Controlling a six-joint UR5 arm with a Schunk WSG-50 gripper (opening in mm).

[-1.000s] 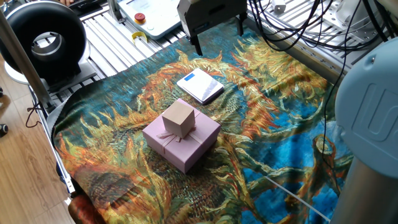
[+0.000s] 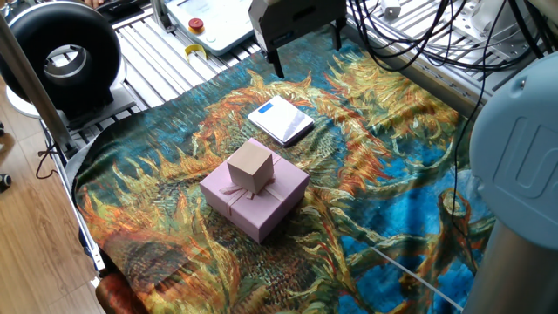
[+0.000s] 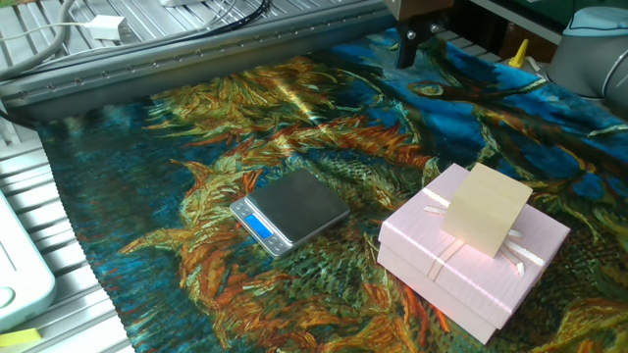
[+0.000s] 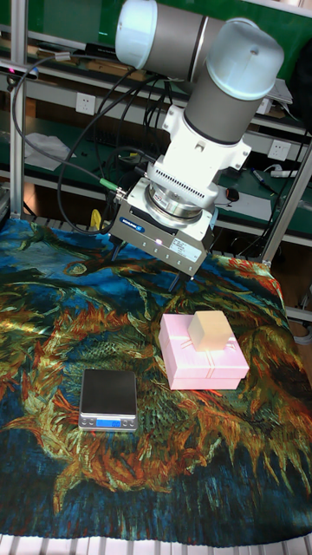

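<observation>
A pale wooden cube (image 2: 251, 166) rests on top of a pink gift box (image 2: 261, 208) with a ribbon. Beside the box lies a small digital scale (image 3: 299, 206), its dark plate bare and its blue display lit. My gripper (image 4: 145, 266) hangs above the cloth, apart from all three objects. Its two fingers (image 2: 277, 66) stand wide apart with nothing between them. From exterior view 2, only the gripper's lower end shows, at the top edge.
A colourful patterned cloth (image 4: 55, 499) covers the table, with free room around the box and scale. Black cables (image 2: 410, 52) hang near the arm. A red emergency button (image 2: 196, 25) sits on a pale panel beyond the cloth.
</observation>
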